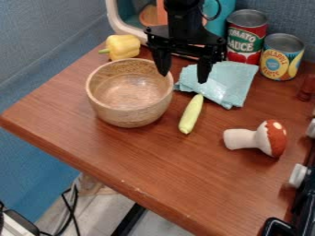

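My black gripper [182, 64] hangs over the back of the table, above and just right of a wooden bowl [129, 97], its fingers pointing down, apart, with nothing visible between them. Below it lie a light blue cloth [224, 85] and a pale green corn cob [191, 114]. A yellow pepper-like toy [121, 46] sits behind the bowl at the left. A red-capped mushroom toy [256, 140] lies on the right.
Tomato can [245, 39] and a second can [281, 57] stand at back right, beside a small red jar [308, 88]. A white-and-teal container is behind my gripper. Dark appliances line the right edge. The table's [135, 166] front is clear.
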